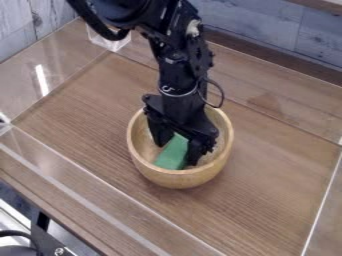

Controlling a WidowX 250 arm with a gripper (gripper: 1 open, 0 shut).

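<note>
A tan bowl [179, 175] sits on the wooden table in the middle of the view. A green object [171, 154] lies inside it. My black gripper [179, 136] reaches down into the bowl, its fingers around and over the green object, which partly hides behind them. The fingers look spread apart; whether they touch the object is hard to tell.
The wooden tabletop [274, 150] is clear to the left and right of the bowl. A clear container [110, 30] stands at the back left. Grey plank walls border the back, and the table's front edge is at lower left.
</note>
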